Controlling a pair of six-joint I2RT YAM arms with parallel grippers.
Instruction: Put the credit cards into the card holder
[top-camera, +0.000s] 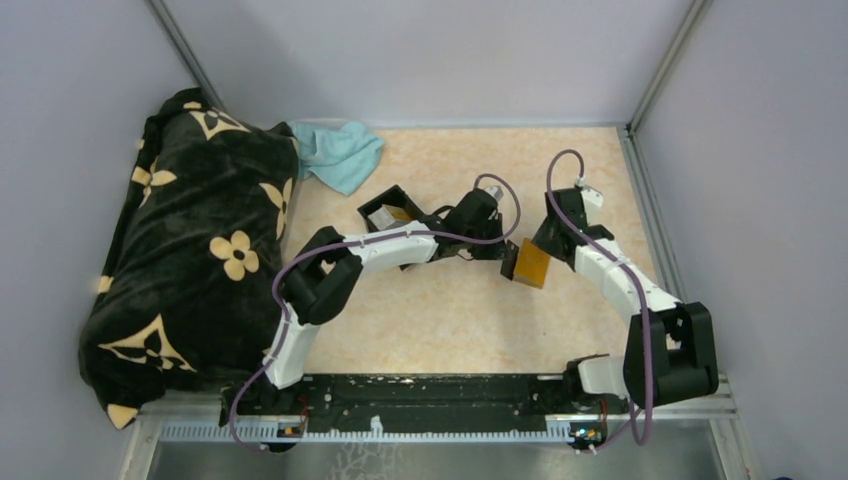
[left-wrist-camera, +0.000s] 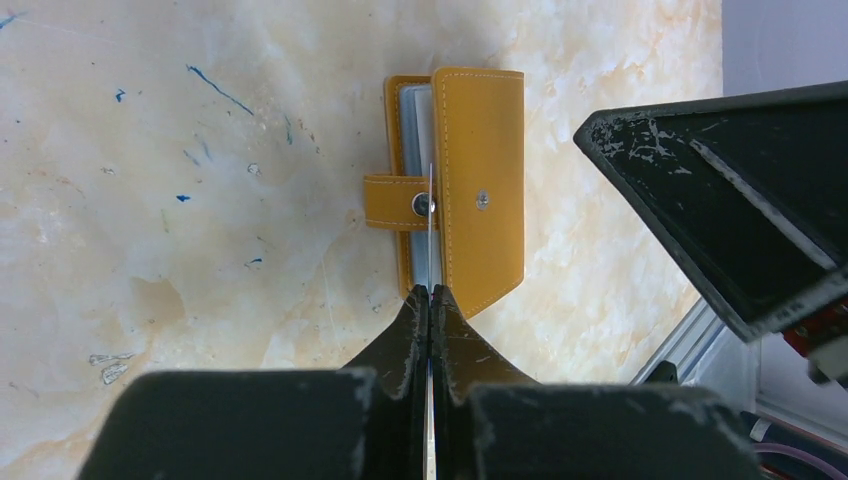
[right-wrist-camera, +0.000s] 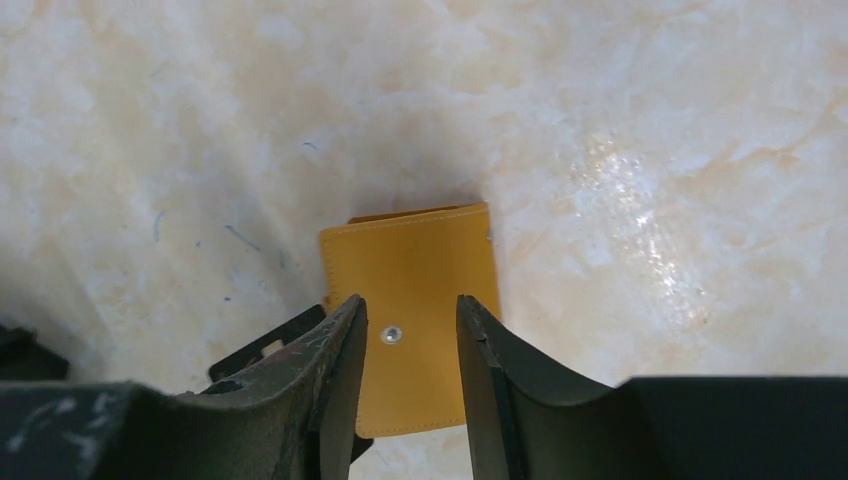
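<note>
The mustard-yellow card holder (top-camera: 532, 264) lies on the table right of centre. In the left wrist view its flap (left-wrist-camera: 490, 180) stands to the right, with clear sleeves (left-wrist-camera: 415, 130) and the snap strap (left-wrist-camera: 388, 202) on the left. My left gripper is shut on a thin card (left-wrist-camera: 431, 245), seen edge-on and pointing at the sleeves. From the right wrist view it appears as a black card (right-wrist-camera: 262, 345) beside the holder. My right gripper is open above the holder, nothing between its fingers. Whether the card touches the sleeves, I cannot tell.
A black box (top-camera: 378, 203) with contents sits behind the left arm, partly covered. A teal cloth (top-camera: 340, 155) lies at the back left, beside a dark flowered blanket (top-camera: 200, 260). The front middle of the table is clear.
</note>
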